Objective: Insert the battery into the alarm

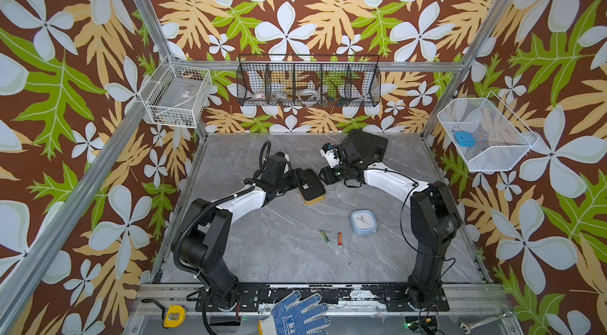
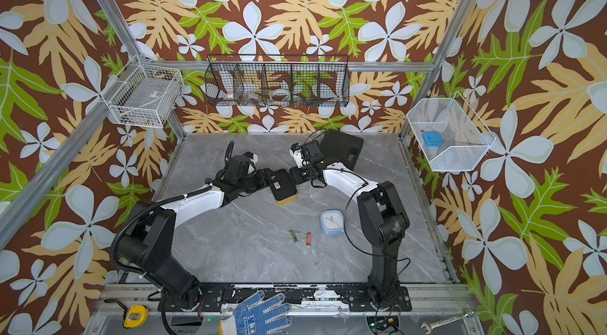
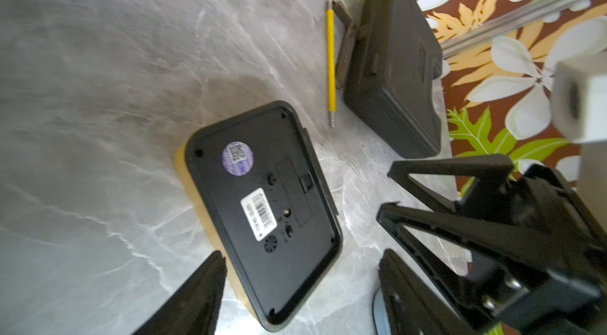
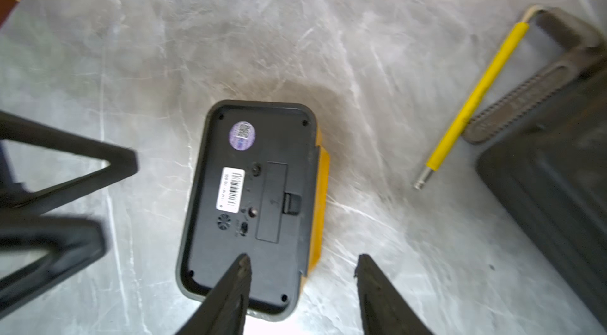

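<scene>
A yellow-sided alarm point(image 3: 259, 252) lies face down between my grippers, its black back showing the battery cover point(image 4: 272, 202). In the left wrist view my left gripper stands open at the alarm's near end, nothing held. My right gripper, also open, hovers over the alarm's right side in its wrist view. In the top left view a green battery point(image 1: 324, 235) and an orange battery point(image 1: 340, 238) lie on the table in front of the alarm.
A black case point(image 3: 395, 63) and a yellow-handled rod point(image 3: 330, 56) lie behind the alarm. A light-blue clock point(image 1: 363, 221) sits at front right. The table's left part is clear. Wire baskets hang along the walls.
</scene>
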